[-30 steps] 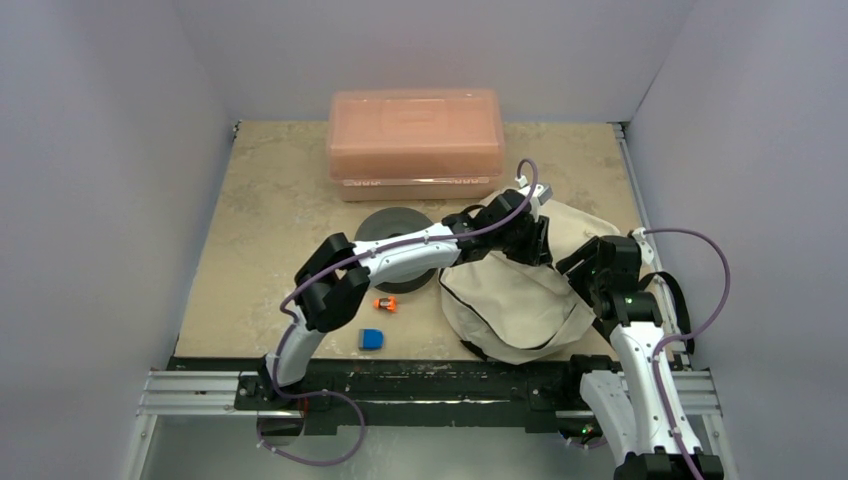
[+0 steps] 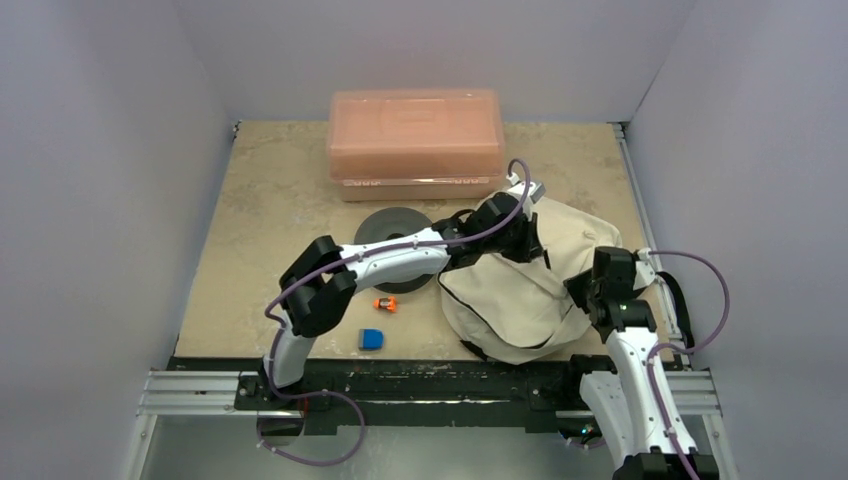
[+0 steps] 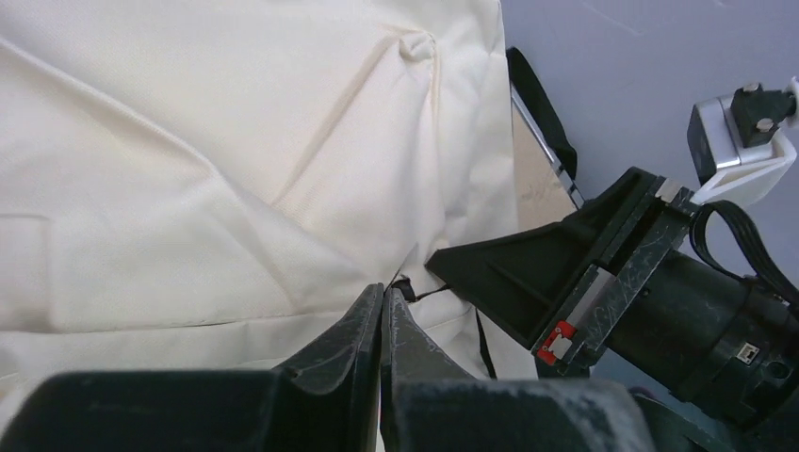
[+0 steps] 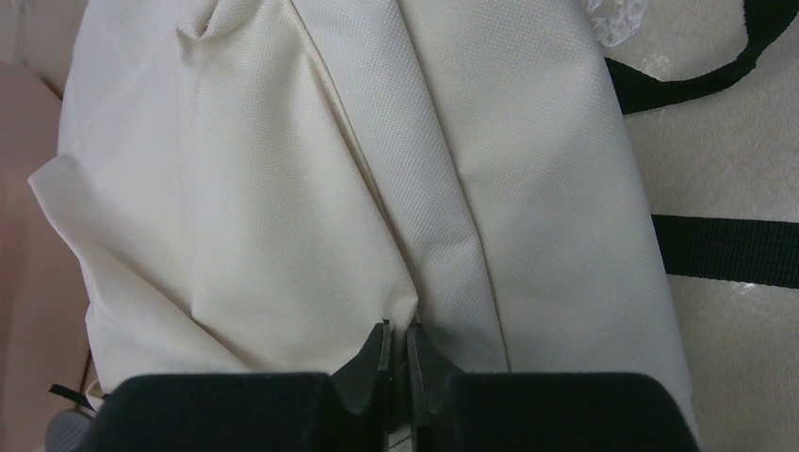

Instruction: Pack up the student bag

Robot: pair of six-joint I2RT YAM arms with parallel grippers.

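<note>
The cream cloth bag lies slack and creased at the right of the table, its dark zip edge curving along its left side. Above its middle, my left gripper is shut; in the left wrist view its fingertips meet, and no cloth clearly shows between them. My right gripper is low at the bag's right side. Its fingers stand close together with a narrow gap, where a fold of the bag shows; whether they grip it is unclear. The bag's inside is hidden.
A closed orange translucent box stands at the back. A dark round plate lies partly under my left arm. Near it are a small orange item and a blue block. Black straps lie right of the bag. The table's left is clear.
My right gripper has shifted slightly toward the front edge, and its fingers have come closer together. The left gripper has moved a little left. The bag lies nearly as before.
</note>
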